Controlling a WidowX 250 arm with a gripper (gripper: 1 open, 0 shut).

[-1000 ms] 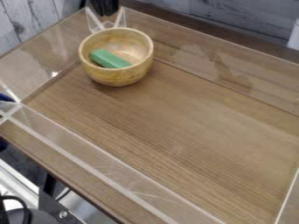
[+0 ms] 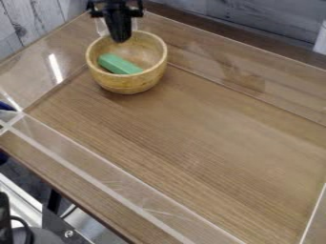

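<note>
A wooden bowl (image 2: 143, 80) sits on the table in the upper left, with a green block (image 2: 120, 65) lying inside it. My dark gripper (image 2: 120, 38) hangs just over the bowl's back part, above and behind the block. Its fingertips look close together, with nothing visible between them; they are small and dark in this view.
The wooden table (image 2: 211, 162) is bare to the right and in front of the bowl. A clear plastic rim runs along its left side. A pale wall stands at the upper left, and a white object shows at the right edge.
My gripper has come down from the top edge to over the back of the bowl. The bowl and block look unmoved.
</note>
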